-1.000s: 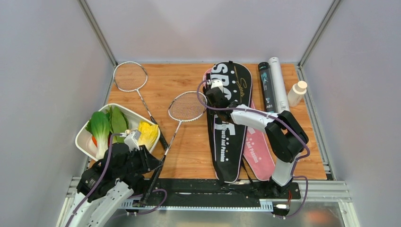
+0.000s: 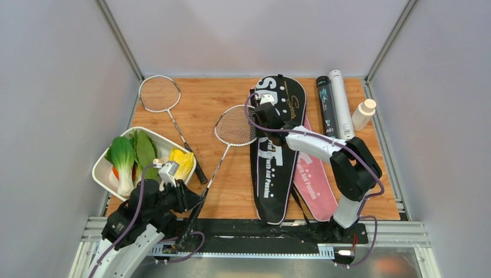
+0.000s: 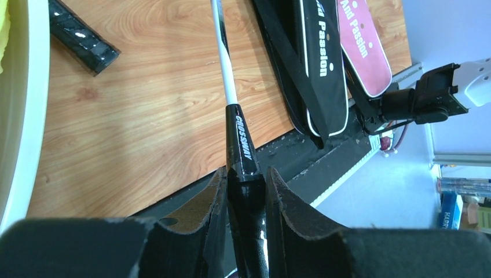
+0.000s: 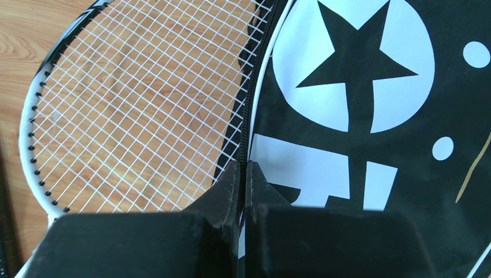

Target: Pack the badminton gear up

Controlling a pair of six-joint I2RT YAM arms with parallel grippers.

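My left gripper is shut on the black handle (image 3: 240,136) of a white-framed racket, which slants up and right. In the right wrist view, this racket's head (image 4: 139,110) runs up to the zipper edge of the black bag (image 4: 405,116), and its far rim is hidden there. My right gripper is shut on that thin edge. A second racket (image 2: 160,94) lies at the back left, its handle (image 2: 195,165) beside the white tub. The pink bag (image 2: 315,185) lies partly under the black one.
The white tub (image 2: 103,179) with vegetables stands at the left, close to my left arm. A black tube (image 2: 327,107), a white tube (image 2: 341,104) and a cream bottle (image 2: 363,114) are at the right. Bare wood (image 2: 200,110) shows between the rackets.
The held racket has moved up and to the right, its head now further over the black bag's left edge. That bag has shifted slightly left, more so at its lower end.
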